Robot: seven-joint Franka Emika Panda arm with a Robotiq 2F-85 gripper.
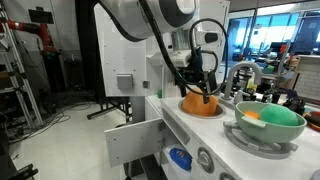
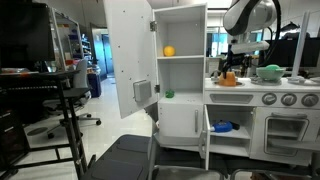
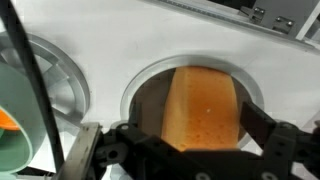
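Observation:
An orange, rounded block-like thing [image 3: 200, 108] sits in a round grey dish [image 3: 150, 92] on the white counter. My gripper is open over it; in the wrist view its dark fingers [image 3: 131, 141] stand apart to either side of the orange thing, with a gap showing on each side. In exterior view 1 the orange thing [image 1: 197, 104] shows just below the arm, partly covered by it. Exact height between fingertips and the thing is hard to tell.
A green bowl [image 1: 270, 124] with something orange in it rests on a metal plate to the right. Below the counter, an open cupboard [image 2: 222, 137] holds a blue thing [image 2: 221, 127]. A tall cabinet door [image 2: 133, 58] stands open; bottles and a faucet line the back.

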